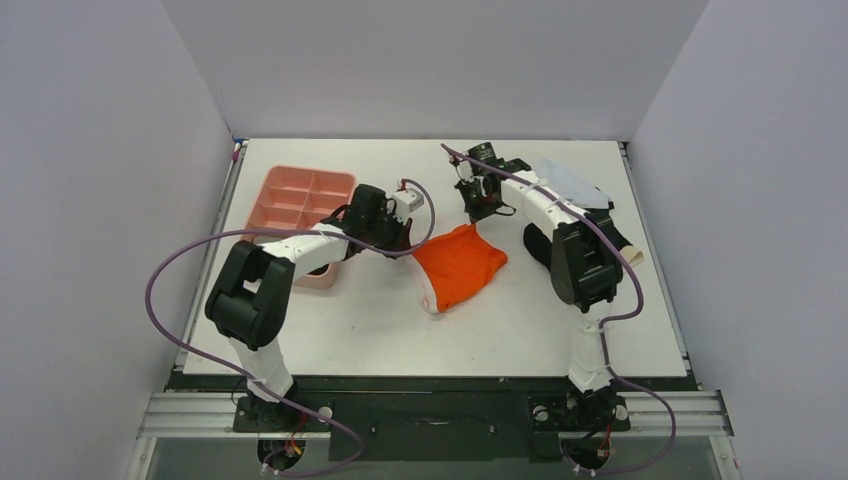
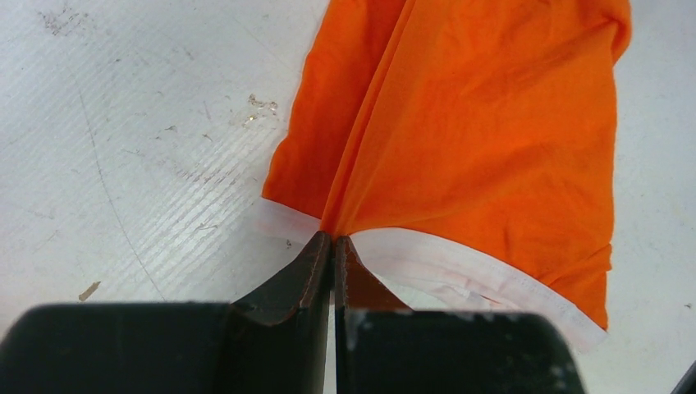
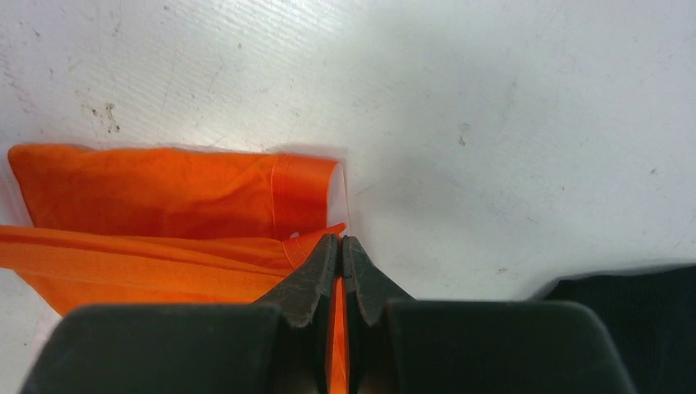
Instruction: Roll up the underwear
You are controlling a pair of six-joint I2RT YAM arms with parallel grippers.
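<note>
The orange underwear with a white waistband lies spread on the table, its far edge pulled into a raised fold. In the left wrist view, my left gripper is shut on that fold where the orange cloth meets the white band. My right gripper pinches the other end of the fold, shut on the cloth by the orange hem. A flat layer of the underwear shows beyond the fold in both wrist views. The far corners are partly hidden by the grippers in the top view.
A pink compartment box stands at the left, partly beneath my left arm. To the right lie a black cloth and a light grey cloth, partly behind my right arm. The table's near middle is clear.
</note>
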